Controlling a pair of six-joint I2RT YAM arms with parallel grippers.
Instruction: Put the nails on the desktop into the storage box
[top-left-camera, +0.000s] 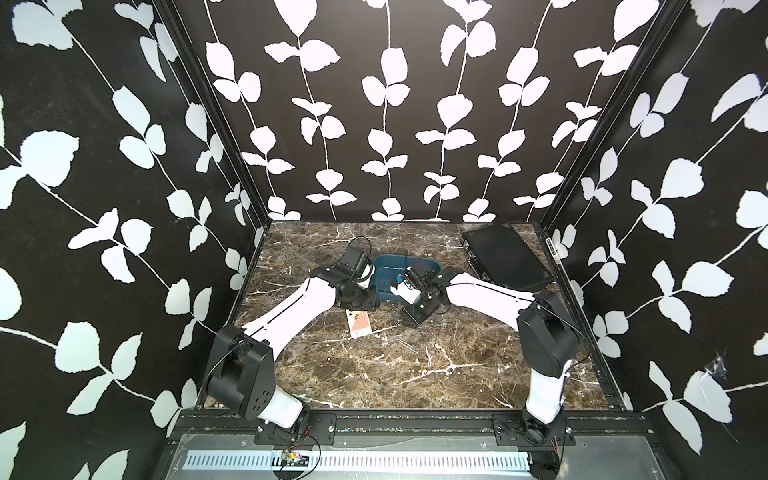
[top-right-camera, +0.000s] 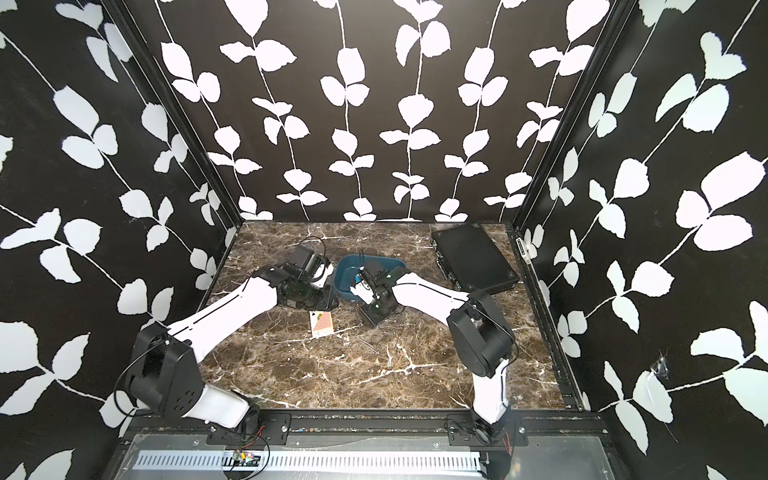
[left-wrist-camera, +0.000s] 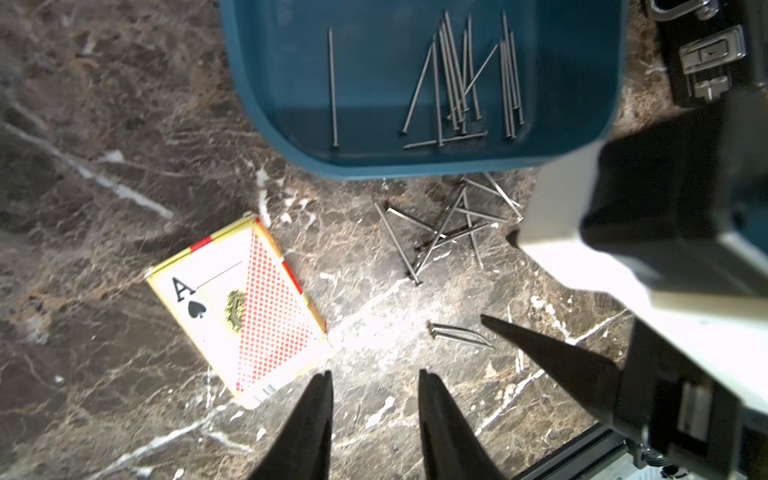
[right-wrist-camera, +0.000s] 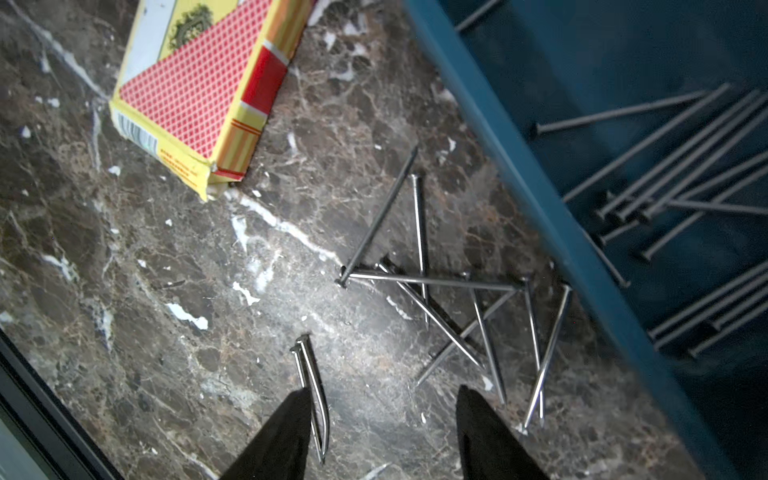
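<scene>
The blue storage box (left-wrist-camera: 352, 171) stands with several nails (left-wrist-camera: 333, 88) lying inside it. Just in front of its near wall, a crossed heap of nails (right-wrist-camera: 432, 280) rests on the marble desktop. Two more nails (right-wrist-camera: 316, 392) lie side by side, apart from that heap. My left gripper hovers above the desktop in front of the box, its fingers parted and nothing between them. My right gripper is open over the desktop near the heap and the nail pair; no nail sits between its fingers. Both arms hide part of the box in the top views.
A playing-card box (left-wrist-camera: 244, 312) lies left of the nails, in front of the storage box. At the back right rests a black case (top-left-camera: 508, 256). The front of the desktop (top-left-camera: 384, 376) is bare. Both arms are close together around the storage box.
</scene>
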